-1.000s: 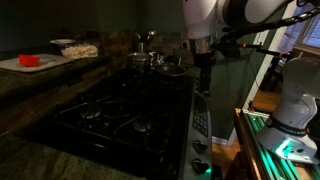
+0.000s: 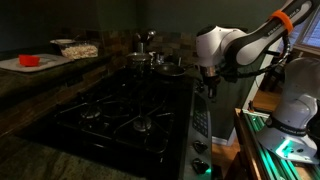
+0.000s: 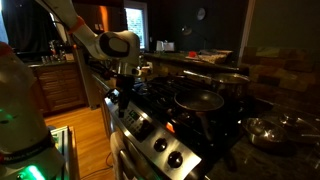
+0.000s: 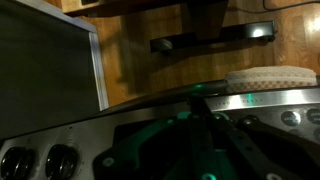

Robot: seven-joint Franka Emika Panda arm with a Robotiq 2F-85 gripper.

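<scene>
My gripper (image 2: 212, 88) points downward above the front edge of the stove, close to the control panel. In exterior view 2 the gripper (image 3: 123, 98) hangs at the far end of the stove front. Its dark fingers blend into the dark surroundings in the wrist view, so the gap between them is unclear, and I make out no held object. A pale ribbed cloth (image 4: 270, 79) lies along the oven's front edge in the wrist view, to the right of the gripper.
The stove's black cooktop (image 2: 120, 112) has bare grates near the arm. A pan (image 3: 199, 101) and a metal pot (image 3: 275, 130) stand farther along. A red object (image 2: 29, 60) rests on a white tray at the back. Wooden floor (image 4: 190, 70) shows in front of the oven.
Over the last second the arm's white wrist and gripper have come down beside the stove front. The stove and the things on it have stayed put.
</scene>
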